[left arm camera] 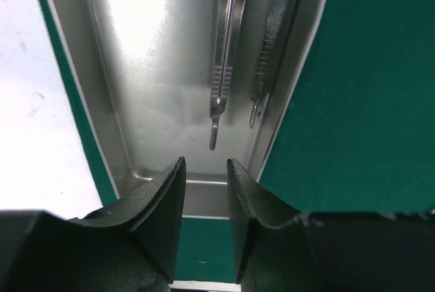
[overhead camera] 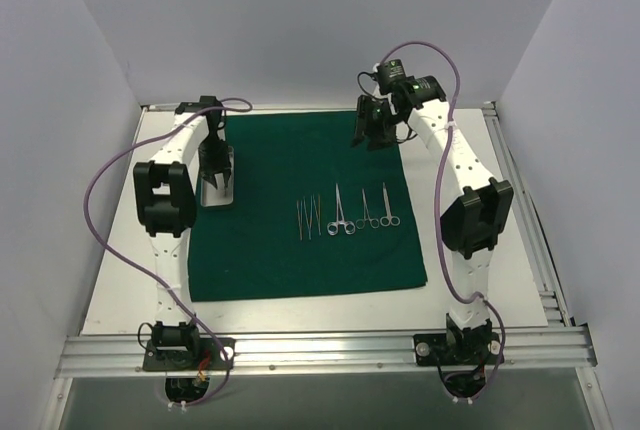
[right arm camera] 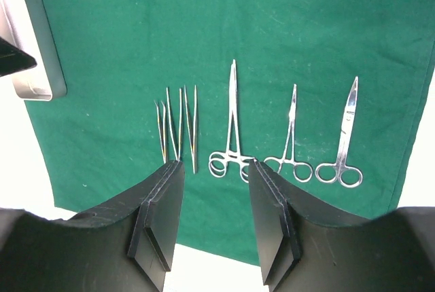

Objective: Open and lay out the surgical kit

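Observation:
Inside the metal tray lie two slim steel tools, a scalpel handle near the middle and a second handle along the tray's right wall. My left gripper is over the tray, its fingertips parted and nothing between them, just short of the first handle's tip. On the green cloth lie several tweezers, a large clamp, a smaller clamp and scissors. High over the cloth's back right, my right gripper stands open and empty.
The cloth's left-centre and front are bare in the top view. White table surrounds the cloth, with a metal rail along the front edge. A purple cable loops beside the left arm.

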